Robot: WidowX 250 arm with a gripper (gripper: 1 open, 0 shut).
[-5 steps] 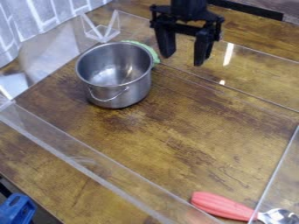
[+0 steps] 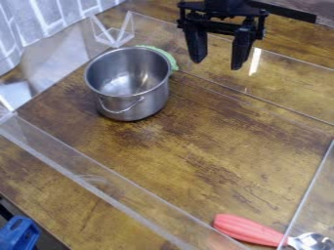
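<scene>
My black gripper (image 2: 220,51) hangs at the top centre, right of and behind the steel pot, its two fingers pointing down and apart with nothing visible between them. The steel pot (image 2: 127,102) stands on the left of the wooden surface. A light green object (image 2: 162,53) lies just behind the pot, partly hidden by it. A red-handled utensil (image 2: 245,229) with a metal head lies at the bottom right.
Clear plastic walls border the wooden surface (image 2: 196,156), whose middle and right are free. A blue object (image 2: 19,236) sits outside at the bottom left.
Over the last second my gripper moved a little to the right. The pot and utensil have stayed put.
</scene>
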